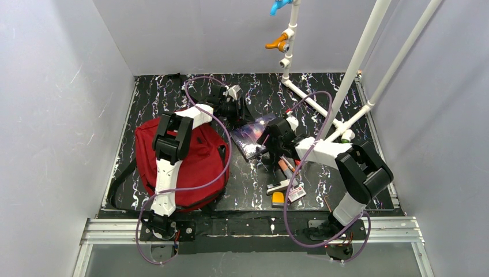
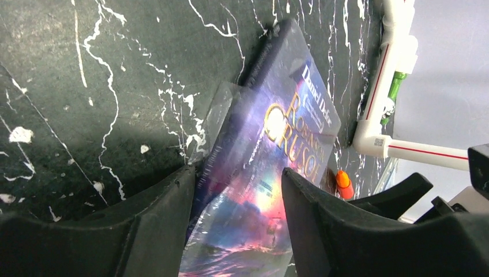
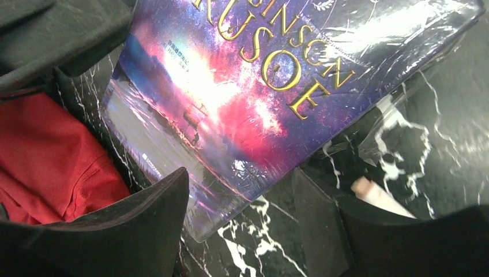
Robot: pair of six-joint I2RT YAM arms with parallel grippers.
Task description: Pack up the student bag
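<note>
A Robinson Crusoe book (image 1: 249, 136) in a shiny clear cover lies on the black marbled table, partly hidden by both hands in the top view. At its far left edge is my left gripper, its fingers apart, with the dark spine side of the book (image 2: 254, 133) between them. My right gripper is at the near side, also open, with one corner of the book (image 3: 225, 109) between its spread fingers. No firm grip shows on either side. The red bag (image 1: 199, 167) lies left of the book, beneath the left arm.
Near the front lie a stapler (image 1: 278, 186), a yellow case (image 1: 278, 199), a small white box (image 1: 296, 194) and several pens or markers (image 1: 285, 168). White pipes (image 1: 314, 105) stand at the back right. Clear table lies between bag and stapler.
</note>
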